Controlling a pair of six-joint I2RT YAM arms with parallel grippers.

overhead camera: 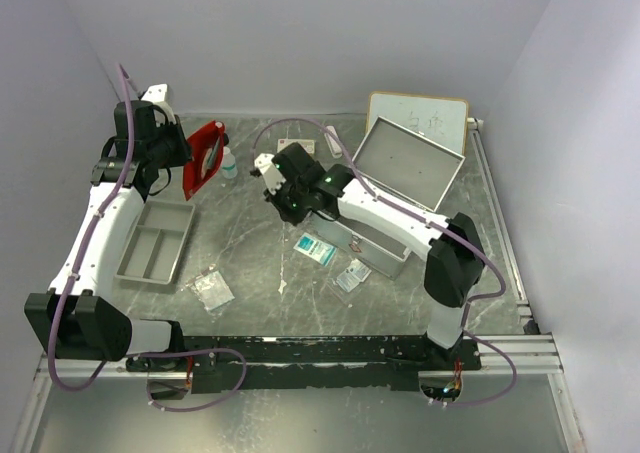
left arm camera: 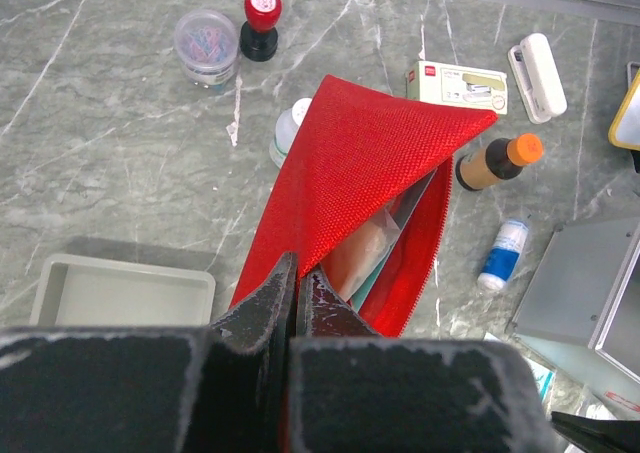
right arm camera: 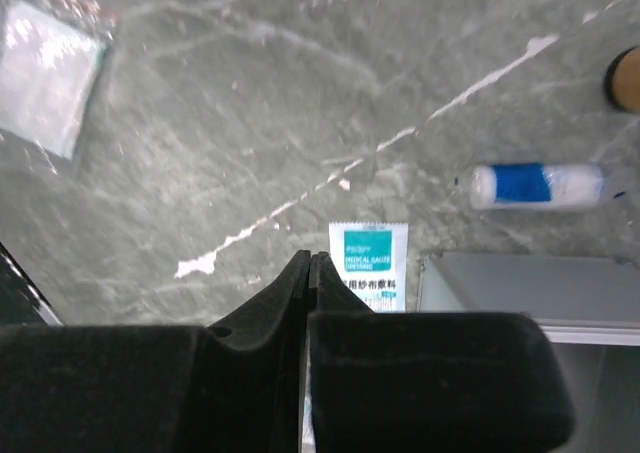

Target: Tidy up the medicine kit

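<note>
A red pouch (left arm camera: 350,173) hangs from my left gripper, which is shut on its edge. Its mouth gapes, and a clear plastic packet (left arm camera: 362,251) shows inside. Over the middle of the table, my right gripper is shut with nothing visible between its fingers. Below it lies a white and teal gauze packet (right arm camera: 372,273), flat beside the grey metal kit box (right arm camera: 530,283). In the top view the box's lid (overhead camera: 410,163) stands open. A zip bag with a packet (overhead camera: 352,276) lies at the box's front, and another clear bag (overhead camera: 212,289) lies front left.
A divided grey tray (overhead camera: 150,281) sits under the left arm. Toward the back are a white bottle (overhead camera: 229,163), a brown bottle (left arm camera: 492,163), a small box (left arm camera: 458,86), a stapler (left arm camera: 540,77) and a blue-white tube (left arm camera: 504,253). The table's centre is otherwise clear.
</note>
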